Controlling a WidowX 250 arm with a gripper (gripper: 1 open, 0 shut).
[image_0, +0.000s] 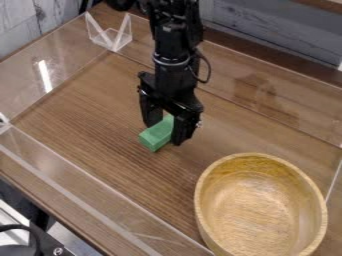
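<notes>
A black robot arm reaches down from the top centre to my gripper (166, 118), whose fingers are spread open around a small green block (158, 135) on the wooden table. The fingers hang over and beside the block; whether they touch it cannot be told.
A large cream oval bowl (261, 205) sits at the lower right. A clear acrylic holder (110, 30) stands at the top left. The table (80, 150) is clear at the right above the bowl. A black cable lies at the bottom left.
</notes>
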